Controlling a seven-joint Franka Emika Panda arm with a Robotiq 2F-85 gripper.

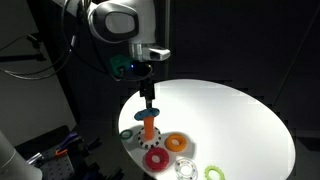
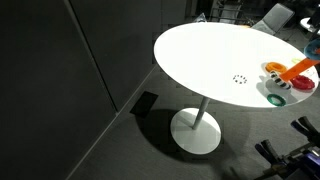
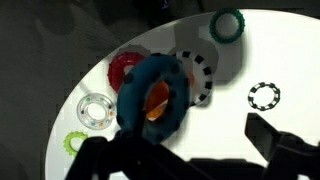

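A blue ring is at the top of an upright orange peg, and exterior view 2 shows the blue ring at the upper end of the peg. My gripper points down just above them. In the wrist view the blue ring looms large, with orange visible through its hole. The open gripper has its fingers well apart; the left finger overlaps the ring's near side, while the right one stands clear of it. Whether that left finger touches the ring, I cannot tell.
Around the peg on the white round table lie a red ring, an orange ring, a white ring, a light green ring and a dark green ring. The table's far side is clear.
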